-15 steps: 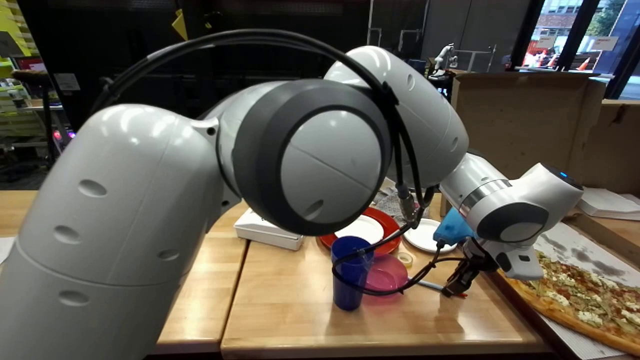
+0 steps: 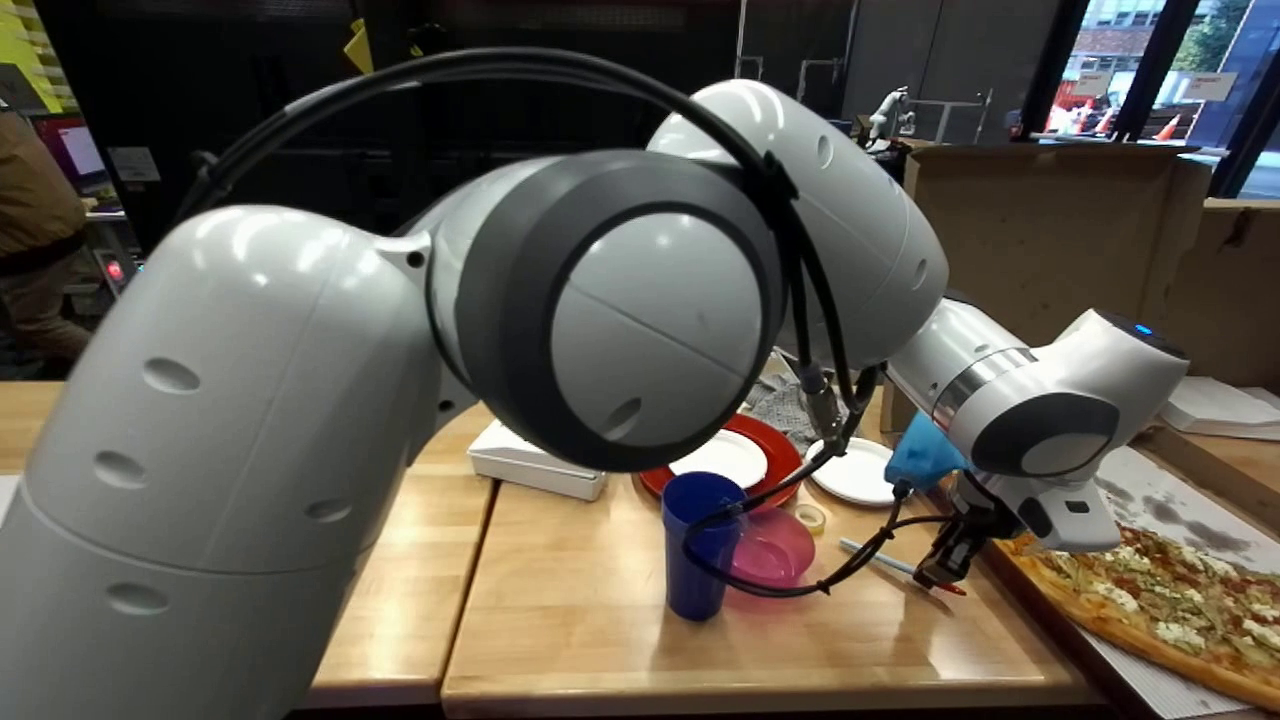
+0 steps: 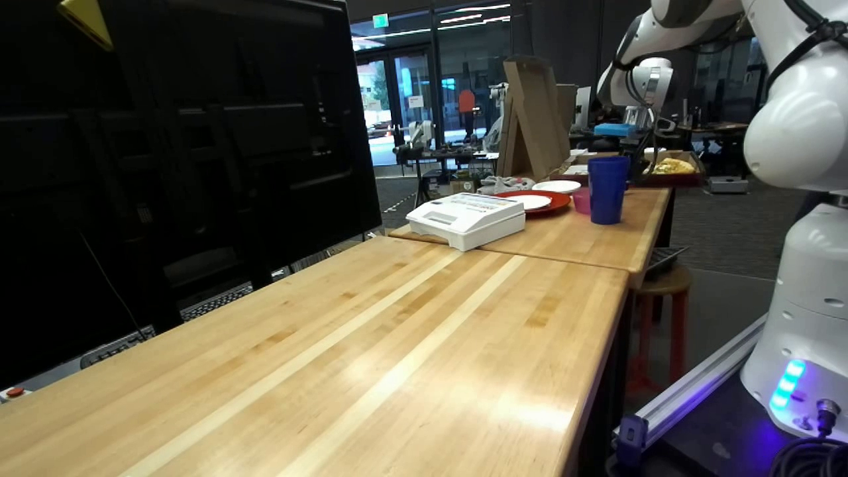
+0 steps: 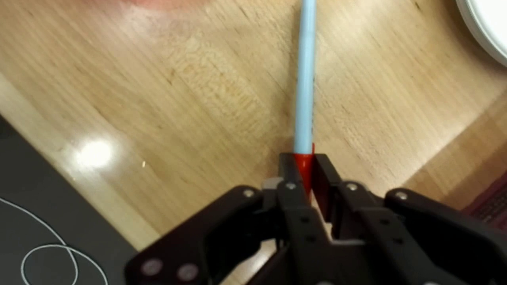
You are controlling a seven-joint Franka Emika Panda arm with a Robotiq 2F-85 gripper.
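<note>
My gripper is shut on the red end of a slim light-blue stick [image 4: 305, 85], which stretches away from the fingers in the wrist view. Its exact kind cannot be told. In exterior view 1 the gripper [image 2: 939, 581] is low over the right part of the table, beside the pizza box, and the red tip [image 2: 951, 588] pokes out past the fingers. The stick's blue part [image 2: 882, 557] points toward the pink bowl [image 2: 770, 550]. Whether the stick touches the table is unclear.
A tall blue cup [image 2: 698, 546] stands against the pink bowl. Behind are a red plate [image 2: 786, 446], a white plate [image 2: 857, 473] and a tape roll [image 2: 811, 518]. An open box with pizza [image 2: 1182, 600] lies at right. A white case [image 3: 469, 218] sits farther left; the near table [image 3: 358, 358] is bare.
My gripper has moved to the right, slightly upward in the view, and the stick has come along. Its blue part now sits farther from the pink bowl.
</note>
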